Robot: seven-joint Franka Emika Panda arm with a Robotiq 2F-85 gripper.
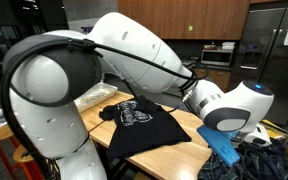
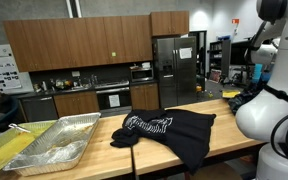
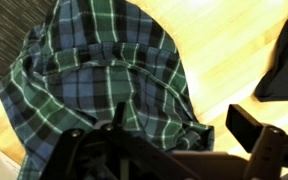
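Observation:
A green, blue and black plaid cloth (image 3: 119, 75) lies rumpled on the wooden table, filling much of the wrist view's left and centre. My gripper hangs above its near edge, fingers apart; the right finger (image 3: 252, 130) is over bare wood, and nothing shows held between the two. From outside, the same cloth (image 1: 269, 160) is a dark heap at the table's right end, partly behind the white arm, and the fingers are hard to make out against it. A black garment with a white print (image 1: 139, 120) lies rumpled on the table farther left.
Bare tabletop (image 1: 169, 158) separates the black garment from the plaid cloth. A foil-lined tray (image 2: 59, 140) stands at the far end. Wooden stools (image 1: 24, 155) are beside the table, and kitchen cabinets (image 2: 79, 50) line the back.

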